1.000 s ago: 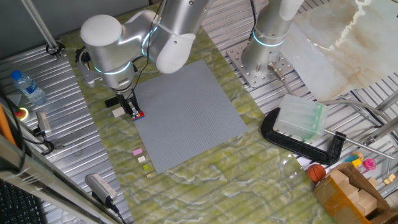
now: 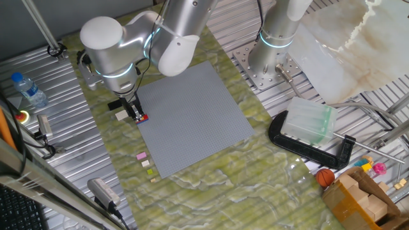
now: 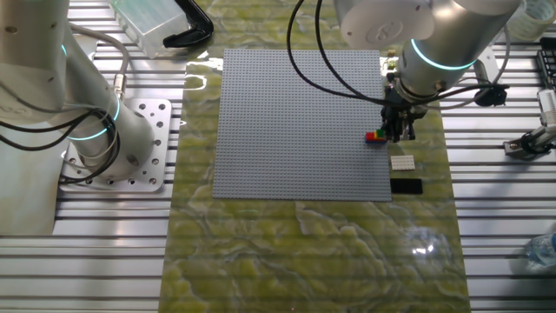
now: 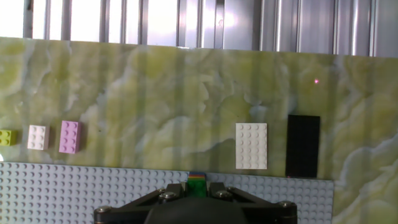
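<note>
At the grey baseplate's (image 2: 195,121) edge, my gripper points down with its fingers close against both sides of a green brick (image 4: 197,186). The gripper looks shut on this brick. Red and blue pieces show right beside or under the green one; the red brick (image 3: 371,136) sits at the plate's edge in the second exterior view. How firmly the pieces are joined cannot be seen. Off the plate lie a white brick (image 4: 251,145), a black brick (image 4: 303,146), a pink brick (image 4: 69,137), a small white brick (image 4: 38,137) and a lime brick (image 4: 7,137).
Most of the baseplate is bare. A black clamp (image 2: 307,148) and a clear plastic box (image 2: 309,120) stand beyond its far side. A cardboard box (image 2: 358,203) and a small basketball (image 2: 324,177) are at the lower right; a water bottle (image 2: 29,89) stands far left.
The arm's wrist has shifted very slightly since a second ago, while the gripper stays at the same plate edge. The loose bricks have not moved.
</note>
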